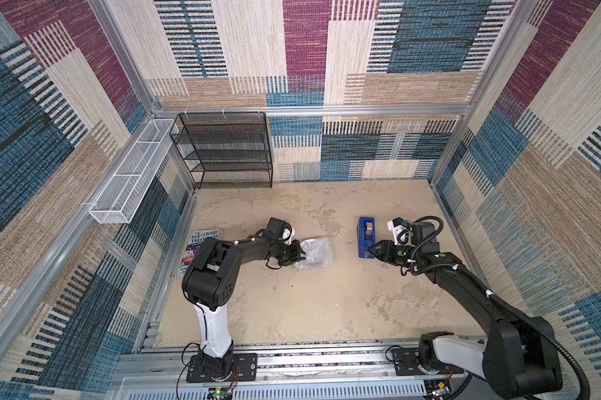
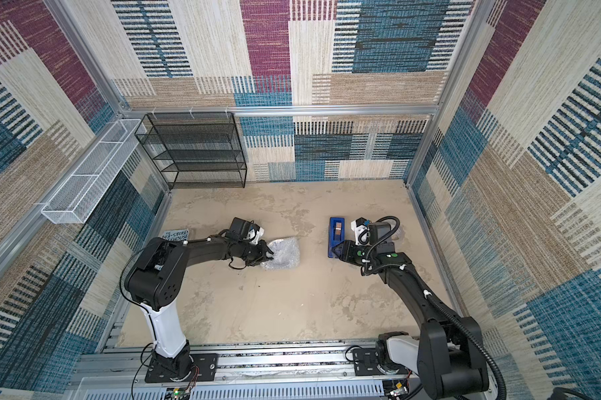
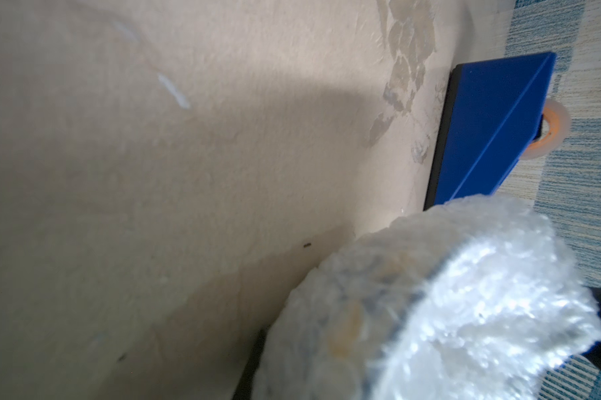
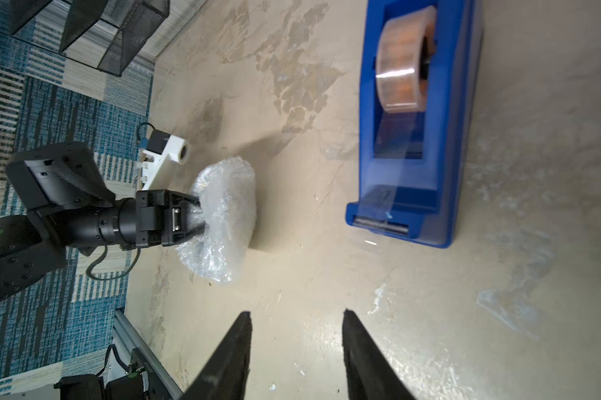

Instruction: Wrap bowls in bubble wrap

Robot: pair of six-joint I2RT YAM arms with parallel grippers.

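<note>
A bundle of clear bubble wrap (image 1: 317,253) is held in my left gripper, which is shut on it. In the left wrist view the wrap (image 3: 487,313) fills the lower right, and a bowl's dark and orange pattern shows faintly through it. My right gripper is open, with nothing between its fingers. It stands beside the near end of a blue tape dispenser (image 4: 407,173), whose roll of clear tape (image 4: 400,66) sits in the far part. A short piece of tape seems to stick out at the dispenser's cutting edge (image 4: 380,225).
A book lies at the table's left side, partly behind the left arm. A black wire rack (image 1: 224,150) stands at the back left, and a white mesh basket (image 1: 130,173) hangs on the left wall. The table's front middle (image 1: 320,310) is clear.
</note>
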